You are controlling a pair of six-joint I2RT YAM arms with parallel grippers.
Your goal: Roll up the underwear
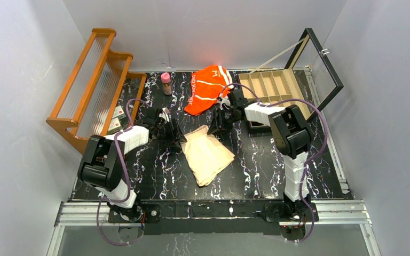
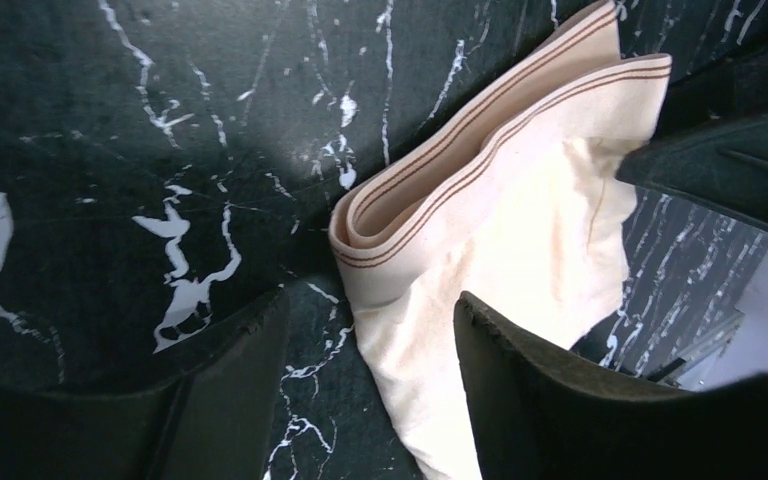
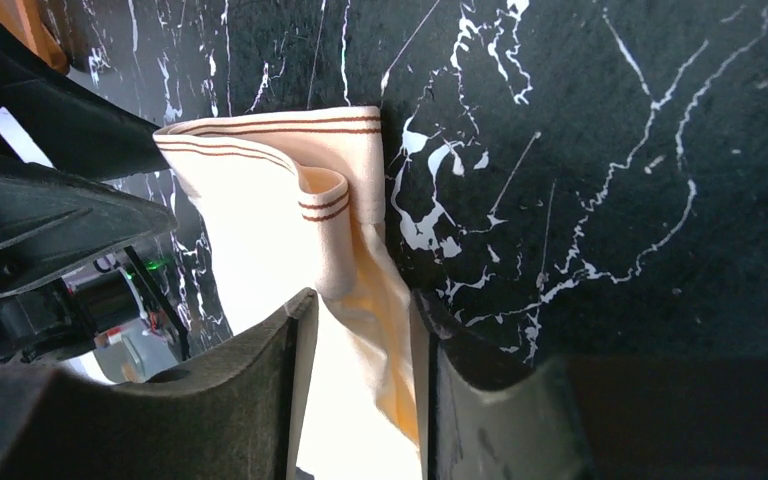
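Observation:
The folded peach underwear [image 1: 207,156] lies flat on the black marbled table, its striped waistband toward the back. At the waistband's left corner is my left gripper [image 1: 182,140], its fingers parted. In the left wrist view the fold of the waistband [image 2: 410,225] shows just beyond the gap, with one finger [image 2: 520,370] over the cloth and the other over bare table. My right gripper [image 1: 211,132] is at the right corner, fingers part open. Cloth [image 3: 360,330] runs between its fingertips in the right wrist view; a firm grip does not show.
An orange-red cloth bag [image 1: 207,90] lies behind the underwear, with a pink-capped bottle [image 1: 166,84] to its left. A wooden divided box [image 1: 277,85] with a raised lid stands back right, a wooden rack [image 1: 93,85] left. The front table is clear.

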